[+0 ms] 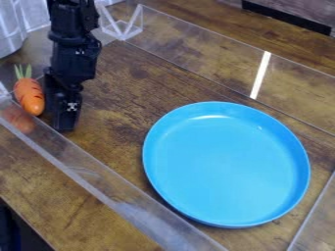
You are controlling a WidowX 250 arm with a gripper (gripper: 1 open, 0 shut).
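My black gripper (63,98) reaches down at the left of the tray, its open fingers low beside an orange carrot (29,95) with a green top. The carrot lies against the clear left wall, and I cannot tell whether a finger touches it. A large blue plate (225,161) sits on the wooden surface at the right.
Clear plastic walls (131,201) border the area along the front left, the back and the right. Bare wood lies between my gripper and the plate.
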